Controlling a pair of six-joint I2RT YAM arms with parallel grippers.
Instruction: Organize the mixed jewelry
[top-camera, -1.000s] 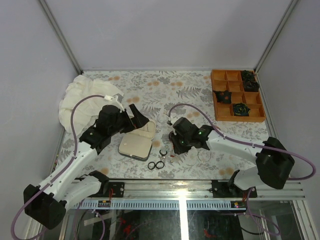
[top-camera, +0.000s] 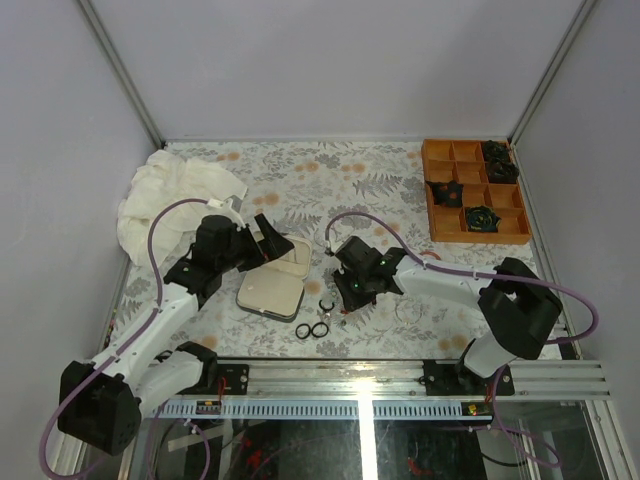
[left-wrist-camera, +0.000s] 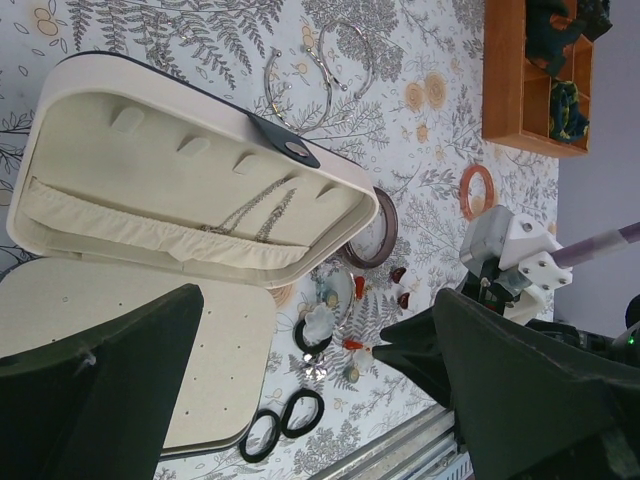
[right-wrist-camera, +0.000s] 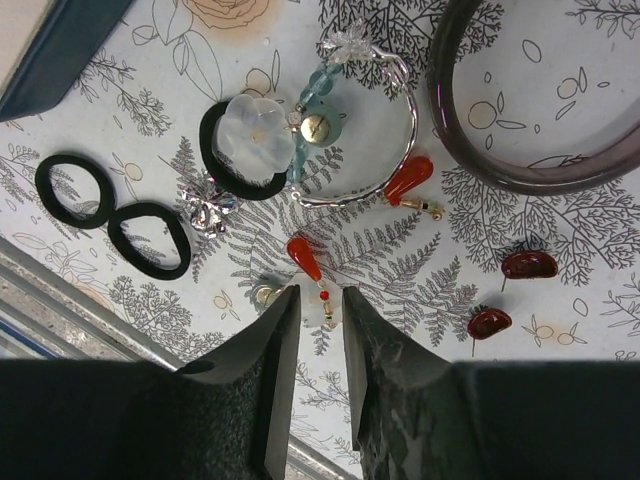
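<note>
The open cream jewelry case (left-wrist-camera: 220, 340) lies under my left gripper (top-camera: 272, 236), whose fingers stand wide apart and empty. A silver chain (left-wrist-camera: 250, 210) hangs out of the pocket in its lid. My right gripper is part open, its fingertips just short of a red drop earring (right-wrist-camera: 304, 258) with a pale flower; nothing is held. A second red earring (right-wrist-camera: 410, 178) touches a silver beaded bracelet (right-wrist-camera: 400, 110). Beside them are a pale flower hair tie (right-wrist-camera: 252, 135), black hair ties (right-wrist-camera: 75, 190), a silver flower piece (right-wrist-camera: 210, 207), and two dark red studs (right-wrist-camera: 528, 265).
An orange compartment tray (top-camera: 440, 222) with dark scrunchies stands at the back right. White cloth (top-camera: 165, 200) is heaped at the left. A brown bangle (left-wrist-camera: 385, 230) lies near the case lid. The back middle is clear.
My right gripper has moved a little to the left in the top view. The left arm shifted slightly.
</note>
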